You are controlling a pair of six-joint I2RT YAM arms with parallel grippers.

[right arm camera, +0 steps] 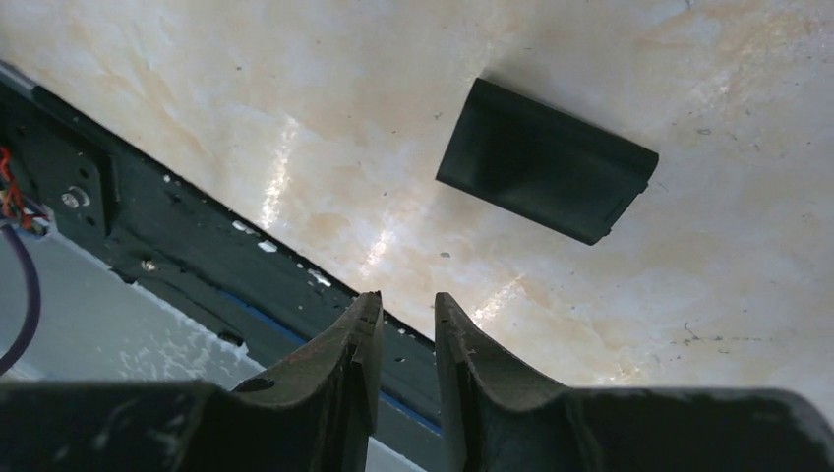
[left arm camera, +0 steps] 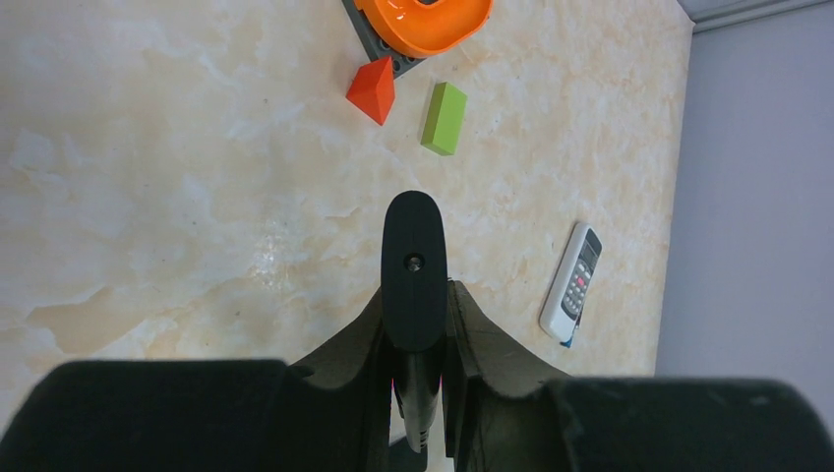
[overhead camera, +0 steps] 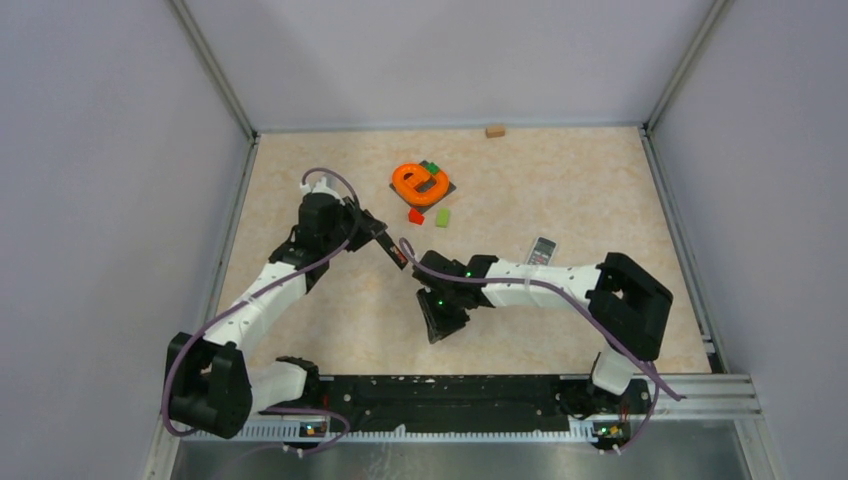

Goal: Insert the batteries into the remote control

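My left gripper [overhead camera: 375,228] is shut on a long black remote [overhead camera: 393,250] [left arm camera: 413,265], held up over the table. My right gripper stands part open with nothing between its fingers, low toward the table's front, above a black rectangular cover piece [right arm camera: 546,162], which the arm hides in the top view. A white phone-like handset [overhead camera: 541,250] [left arm camera: 570,285] lies at the right, partly behind the right arm in the top view. I cannot make out the batteries in these frames.
An orange ring [overhead camera: 405,175] on a dark plate, a red block [overhead camera: 415,216] and a green block [overhead camera: 441,217] lie at the back centre, with a wooden block [overhead camera: 495,131] behind. The table's front edge is close below my right gripper; the left front is clear.
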